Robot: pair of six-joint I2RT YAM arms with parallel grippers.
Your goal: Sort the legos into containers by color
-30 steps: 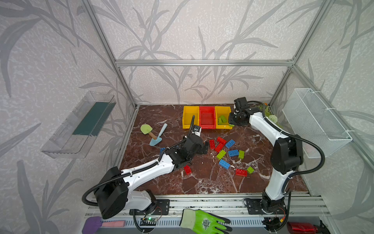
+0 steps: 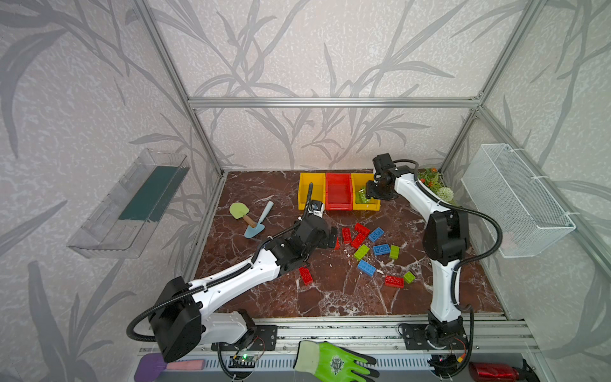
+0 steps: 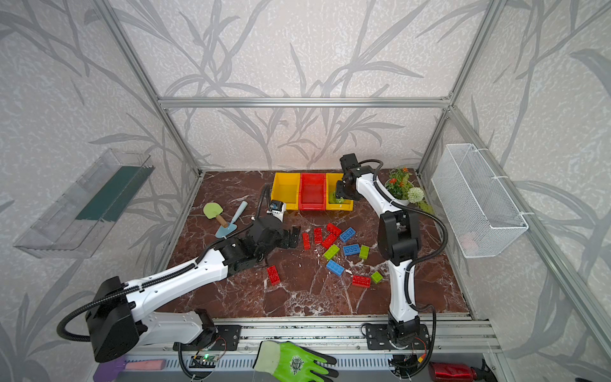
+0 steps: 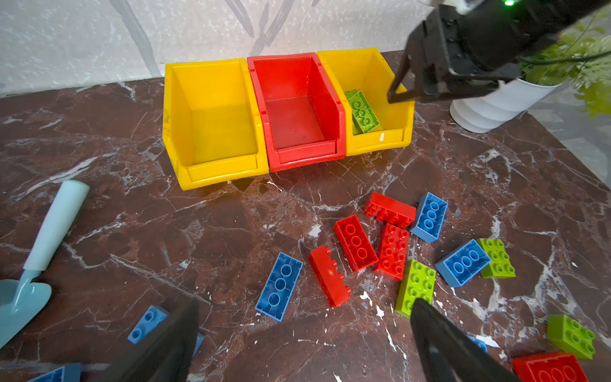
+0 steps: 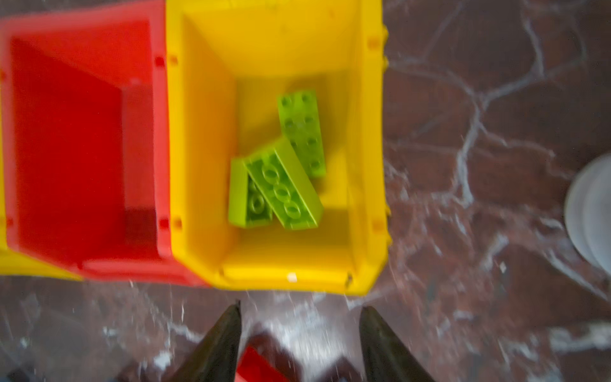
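Observation:
My right gripper is open and empty, near the front of the right yellow bin (image 5: 277,273). That bin holds three green bricks, one of them a tilted green brick (image 5: 286,184) leaning on the others. Beside it stand an empty red bin (image 4: 305,152) and an empty left yellow bin (image 4: 222,168). Over the table, my left gripper is also open, nothing between its fingers. Ahead of it lie a blue brick (image 4: 278,286) and a red brick (image 4: 329,277). Loose red, blue and green bricks are clustered right of centre, including a green brick (image 4: 417,286).
A light blue trowel (image 4: 47,235) and a green-bladed shovel (image 2: 239,210) lie at the left. A white plant pot (image 4: 502,105) stands right of the bins. Wire baskets hang on both sides. Bare table separates the bins from the loose bricks.
My right gripper moved slightly left, toward the right yellow bin. Green showed at its fingers a second ago. The left gripper shifted slightly left.

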